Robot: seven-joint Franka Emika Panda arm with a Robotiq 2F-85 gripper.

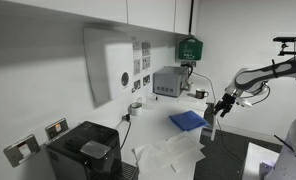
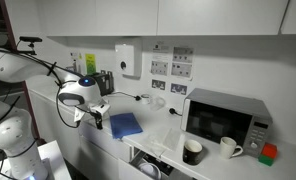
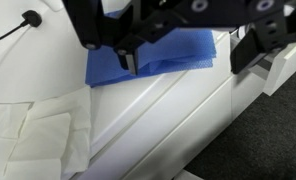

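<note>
My gripper is open, and nothing shows between its dark fingers. In the first exterior view, the gripper [image 1: 224, 106] hangs at the right, beyond the counter's edge. A folded blue cloth [image 1: 186, 120] lies on the white counter; the second exterior view shows the same cloth [image 2: 125, 125] to the right of the gripper [image 2: 94, 117]. Part of the blue cloth [image 3: 173, 50] appears behind the fingers in the wrist view. White sheets, cloth or paper [image 1: 170, 153], are spread on the counter nearby.
An open drawer [image 2: 138, 163] juts from the counter front. A microwave [image 2: 226, 121], a black mug [image 2: 192, 152] and a white mug [image 2: 229, 148] stand at one end. A black coffee machine [image 1: 88, 150] is at the other. Dark floor [image 3: 263, 125] lies beyond the edge.
</note>
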